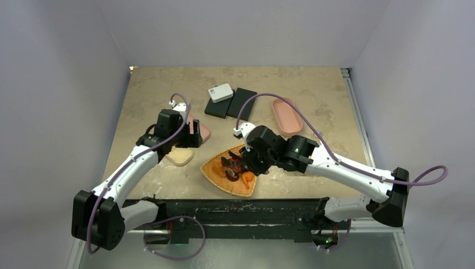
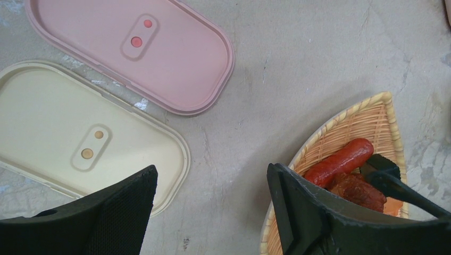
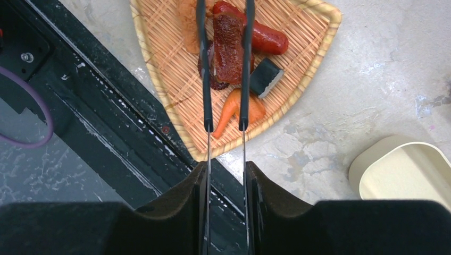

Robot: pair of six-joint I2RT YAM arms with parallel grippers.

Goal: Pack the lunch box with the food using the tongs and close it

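In the right wrist view my right gripper is shut on metal tongs with black tips point(image 3: 244, 90). Those tips reach over the woven basket point(image 3: 175, 114), one on each side of a brown meat piece point(image 3: 228, 48); whether they touch it I cannot tell. Around it lie a sausage point(image 3: 270, 40), a dark-wrapped roll point(image 3: 264, 78) and an orange shrimp-like piece point(image 3: 250, 109). My left gripper hangs open and empty between the cream lid point(image 2: 42, 122) and the basket. Behind the cream lid rests a pink lid point(image 2: 181, 58).
A pink box point(image 1: 288, 116) stands empty on the right side of the table. To the basket's right is a cream box point(image 3: 372, 162), mostly hidden from above by the right arm. Black slabs point(image 1: 243, 104) and a white box point(image 1: 220, 92) lie at the back.
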